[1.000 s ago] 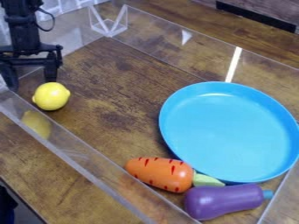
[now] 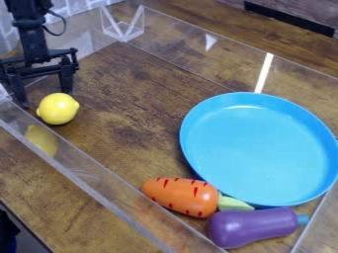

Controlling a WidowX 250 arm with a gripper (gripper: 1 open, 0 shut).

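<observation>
My black gripper (image 2: 40, 74) is at the upper left, low by the clear wall of the tray, with its fingers open. A yellow lemon (image 2: 57, 109) rests on the wooden floor just below and right of it. A large light-blue plate (image 2: 258, 148) fills the right side. A toy carrot (image 2: 181, 196) and a purple eggplant (image 2: 252, 227) lie in the lower right, below the plate.
Clear plastic walls (image 2: 99, 188) border the wooden work area (image 2: 138, 109). The middle, between the lemon and the plate, is bare.
My gripper has shifted very slightly within the upper-left corner. The lemon, plate, carrot and eggplant are unmoved.
</observation>
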